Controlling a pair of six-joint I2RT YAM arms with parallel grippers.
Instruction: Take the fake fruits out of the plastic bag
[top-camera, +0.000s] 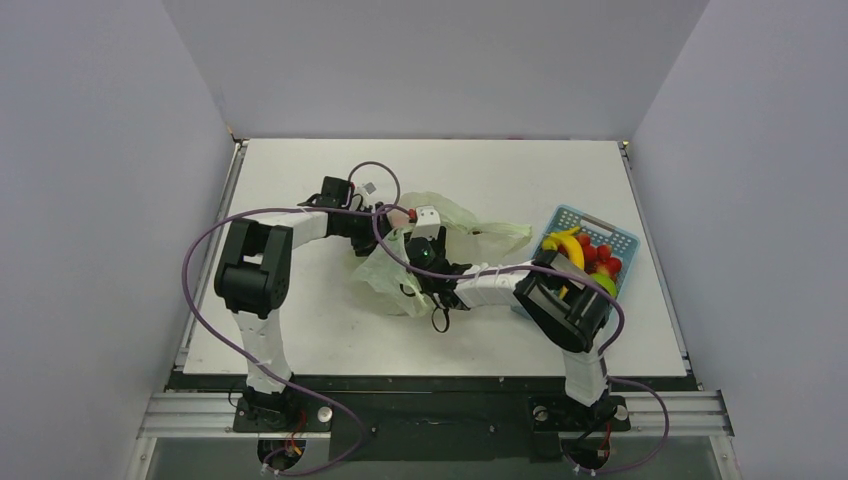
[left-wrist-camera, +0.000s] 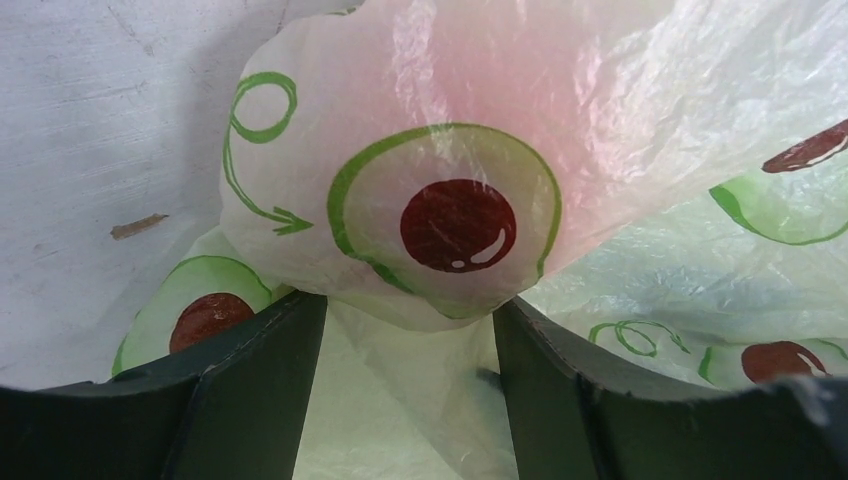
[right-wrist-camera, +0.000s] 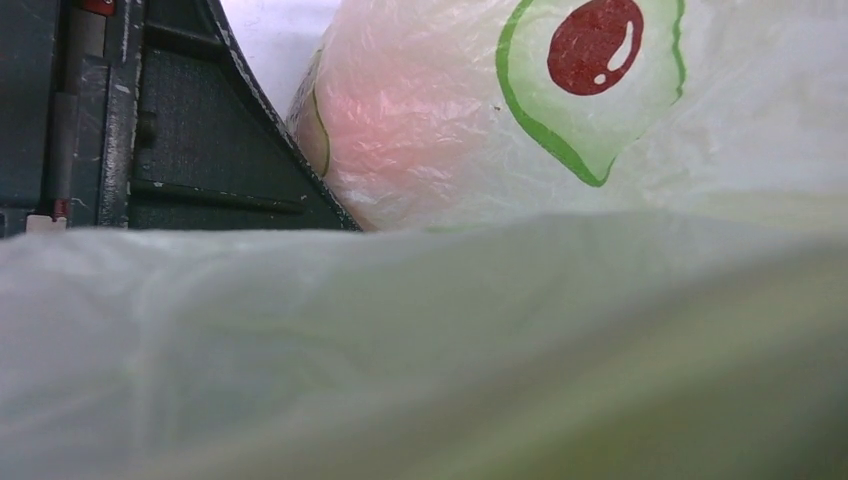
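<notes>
The pale green plastic bag, printed with avocados, lies crumpled mid-table between both arms. Through its film shows a pink, rounded bulge, its shape blurred. My left gripper is shut on the bag from outside, with folds of film between its fingers just under the bulge. In the right wrist view this pink bulge lies beside the dark body of the left gripper. My right gripper reaches in at the bag from the right; film covers its fingers, so how the fingers stand is hidden.
A blue basket with bananas, red fruits and a green one stands at the right, partly under the right arm. Bare table lies behind and in front of the bag. The two grippers are close together.
</notes>
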